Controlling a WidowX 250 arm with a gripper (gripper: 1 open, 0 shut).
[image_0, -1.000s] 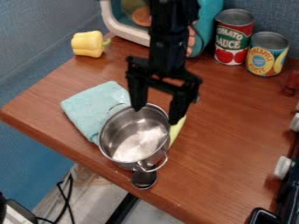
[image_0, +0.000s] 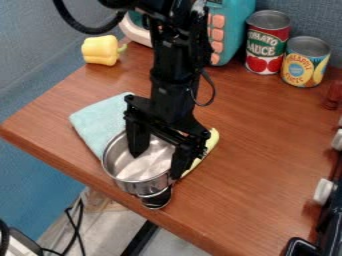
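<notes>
My black gripper has come down over a steel pot, its fingers at the pot's upper rim and interior. Whether the fingers are open or shut on anything is unclear. The pot sits at the front-left edge of the wooden table, partly hidden by the gripper, with a small metal part below it. A light blue cloth lies behind the pot, and a yellow item shows to its right.
At the back stand a tomato sauce can, a yellow can and a teal toy appliance. A yellow object is at back left. Black equipment lines the right edge; the middle right is clear.
My gripper has moved down from above the pot to its rim and interior, covering more of it. The pot has shifted a little to the left.
</notes>
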